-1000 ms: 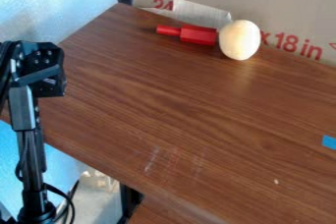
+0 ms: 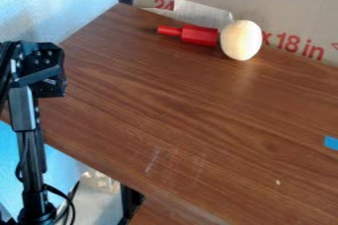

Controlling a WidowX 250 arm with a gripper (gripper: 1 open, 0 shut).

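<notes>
A white egg-shaped object (image 2: 240, 39) stands at the back of the wooden table (image 2: 199, 130), against the cardboard box. Just left of it lies a red cylindrical object with a narrower handle-like end (image 2: 199, 36). My black arm rises at the left edge, and its gripper (image 2: 40, 71) is beside the table's left edge, well away from both objects. Whether its fingers are open or shut is not clear.
A cardboard box (image 2: 297, 12) backs the table, with a pale crumpled piece behind the red object. A blue tape strip (image 2: 330, 142) is at the right edge. The middle and front of the table are clear.
</notes>
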